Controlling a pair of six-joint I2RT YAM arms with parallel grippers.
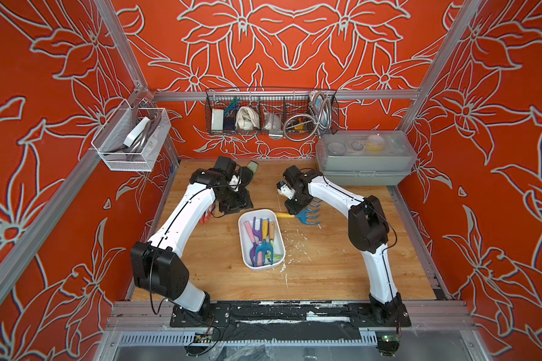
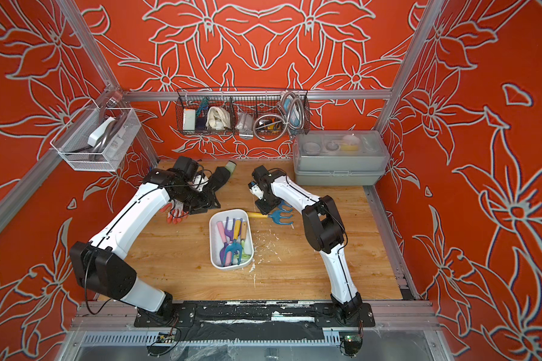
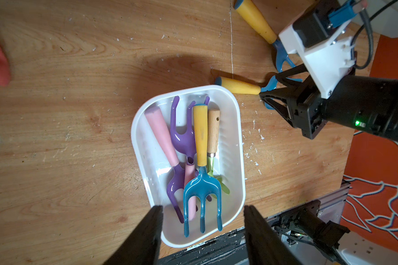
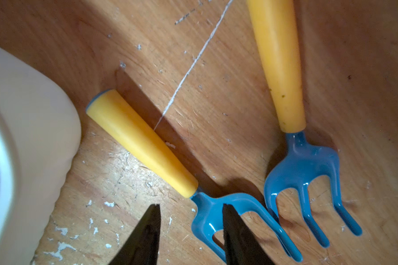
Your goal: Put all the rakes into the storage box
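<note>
A white storage box (image 3: pixel 241 145) stands on the table, holding several hand tools, among them a blue rake with a yellow handle (image 3: pixel 202 132) and purple forks with pink handles. My left gripper is over the near end of the box, its fingers apart and nothing gripped. Right of the box lie two more blue rakes on the wood: the nearer rake (image 4: pixel 141 143) points its handle at the box, the farther rake (image 4: pixel 280 66) lies beside it, tines close together. Above the nearer rake's head my right gripper is open, holding nothing.
A red-fingered glove (image 2: pixel 175 213) lies left of the box, partly behind the left arm. At the back right stands a lidded grey container (image 1: pixel 367 156). White flakes litter the wood right of the box. The front right of the table is clear.
</note>
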